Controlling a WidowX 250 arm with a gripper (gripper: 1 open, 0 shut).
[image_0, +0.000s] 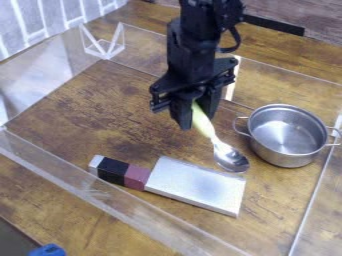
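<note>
My black gripper is at the upper middle, shut on a spoon with a pale yellow-green handle; its silver bowl hangs toward the lower right, left of a steel pot with side handles. Below the spoon lies a cleaver with a black and maroon handle. Whether the spoon touches the wooden surface cannot be told.
The wooden surface is clear at the left, bordered by clear plastic walls. A small clear plastic corner piece stands at the back left. A blue object sits at the lower-left corner.
</note>
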